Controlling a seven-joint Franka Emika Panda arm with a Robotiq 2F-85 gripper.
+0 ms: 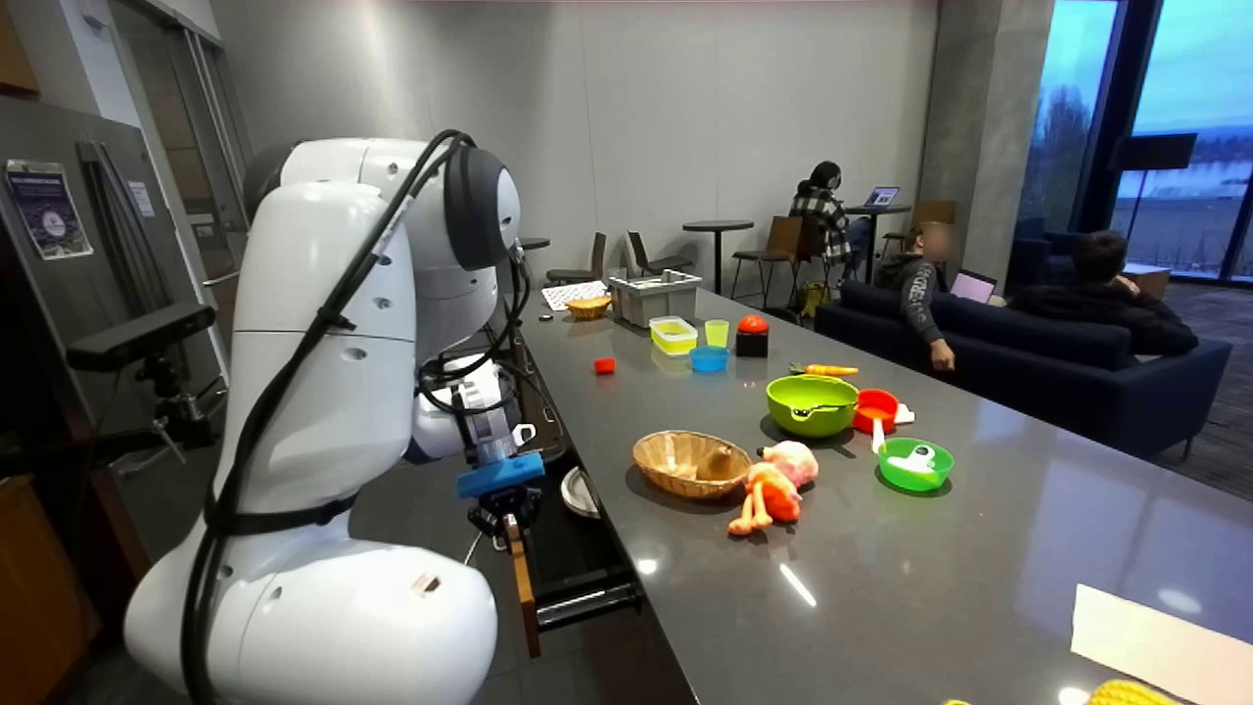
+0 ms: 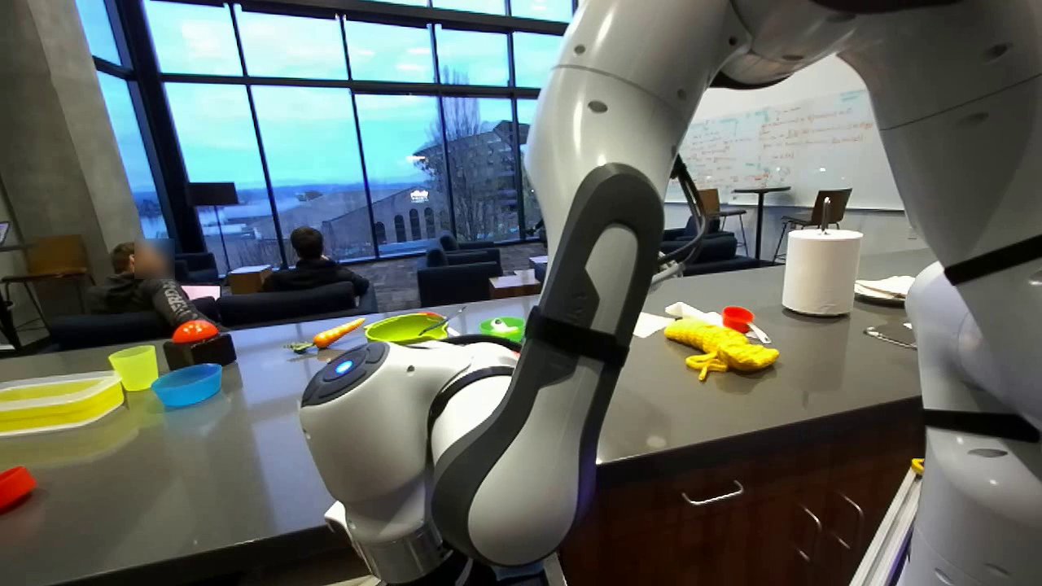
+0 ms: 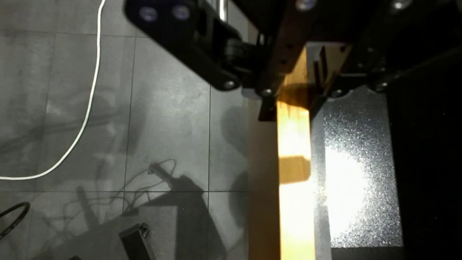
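Below the counter's edge, a drawer stands partly pulled out, its wooden front [image 1: 525, 587] upright and its metal side rail [image 1: 581, 603] showing. My gripper [image 1: 507, 525] is shut on the top edge of that drawer front. In the wrist view the lit wooden edge [image 3: 295, 143] runs between the fingers of my gripper, one on each side of it. A white dish [image 1: 579, 493] lies inside the drawer, partly hidden under the counter. In the second exterior view the arm and counter hide the gripper and the drawer.
On the grey counter [image 1: 705, 599] stand a wicker basket [image 1: 675, 482], a pink and orange plush toy [image 1: 771, 493], a green bowl [image 1: 811, 417] and several small containers. A white cable [image 3: 92, 91] lies on the floor beside the drawer.
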